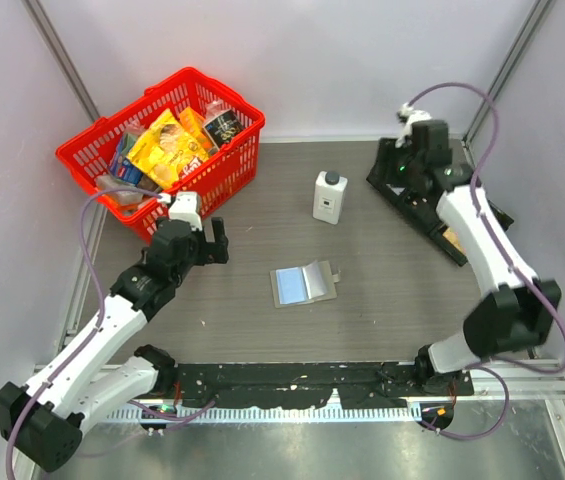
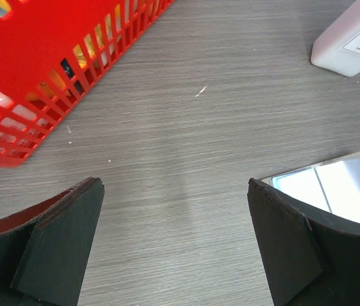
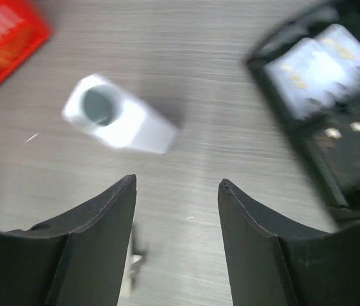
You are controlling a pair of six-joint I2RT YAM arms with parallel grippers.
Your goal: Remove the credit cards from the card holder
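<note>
The card holder (image 1: 304, 285) lies opened flat on the table, with a light blue face on its left half and a whitish, shiny one on its right. Part of the holder (image 2: 348, 188) also shows at the right of the left wrist view, behind a fingertip. My left gripper (image 1: 218, 240) stands open to the left of the holder and above the table, its fingers empty. Over the far-left end of the black tray hangs my right gripper (image 1: 392, 160), open and empty; the right wrist view is blurred. No separate loose card can be made out.
A red basket (image 1: 247, 160) of snack packets stands at the back left. Behind the holder is a white bottle (image 1: 329, 197) with a dark cap. The black compartment tray (image 1: 417, 222) lies at the back right. Table around the holder is bare.
</note>
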